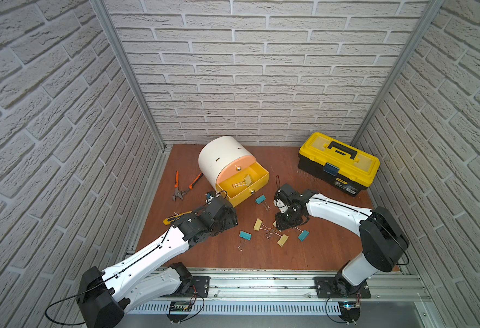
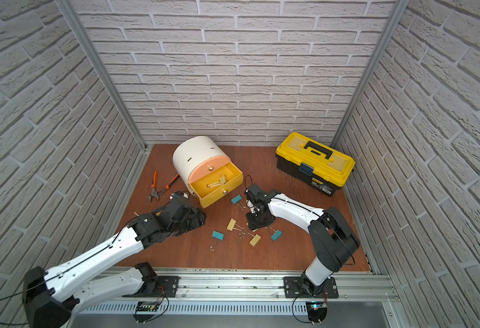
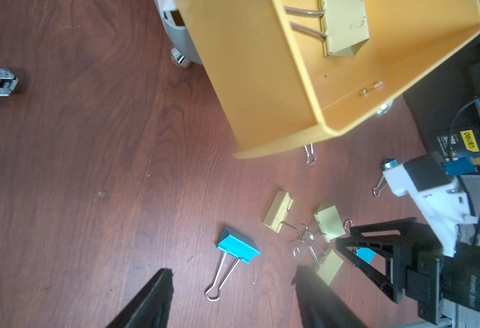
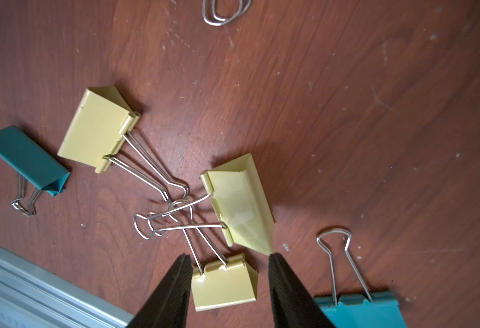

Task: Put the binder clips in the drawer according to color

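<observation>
Three yellow binder clips lie with their wire handles crossing: one nearest my right gripper's fingers (image 4: 224, 284), one (image 4: 240, 202) just beyond, and one (image 4: 95, 128) to the left. My right gripper is part open above this cluster, holding nothing. Teal clips lie apart: one (image 4: 29, 155) at left, one (image 4: 360, 311) at lower right, and another (image 1: 303, 235) beside the right gripper. The yellow drawer (image 3: 250, 82) is pulled out and holds a yellow clip (image 3: 346, 27). My left gripper stands open and empty, by the drawer's front left corner.
The white rounded cabinet (image 1: 218, 158) carries the drawer. Orange-handled pliers (image 1: 177, 186) lie left of it. A black and yellow toolbox (image 1: 338, 161) stands at the back right. Bare table lies between toolbox and cabinet.
</observation>
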